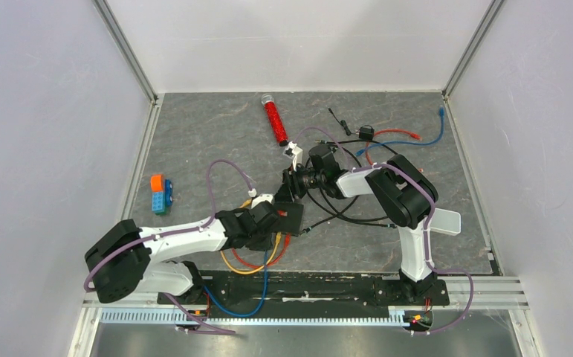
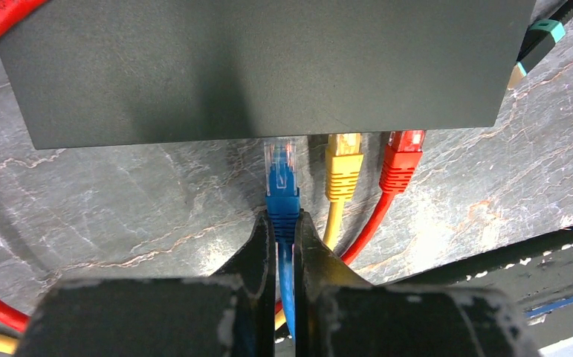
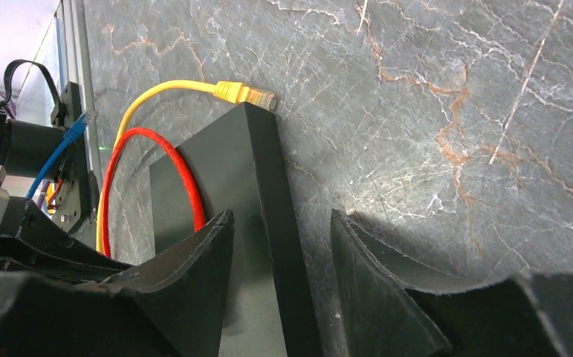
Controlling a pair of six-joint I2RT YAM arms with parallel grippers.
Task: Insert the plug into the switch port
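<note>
The black switch point(image 2: 261, 67) fills the upper left wrist view, with the yellow plug point(image 2: 342, 167) and red plug point(image 2: 399, 165) at its near side. My left gripper is shut on the blue plug point(image 2: 283, 201), whose clear tip lies at that same side, left of the yellow one; whether it is inside a port cannot be told. My right gripper stands open over the switch's point(image 3: 276, 193) far edge, a finger on either side of that edge as seen from its wrist camera.
A red cylinder point(image 1: 274, 119) lies at the back, toy blocks point(image 1: 158, 195) at the left, a white rectangular item point(image 1: 445, 222) at the right. Black, red and blue cables crowd the right of the table; the back left is clear.
</note>
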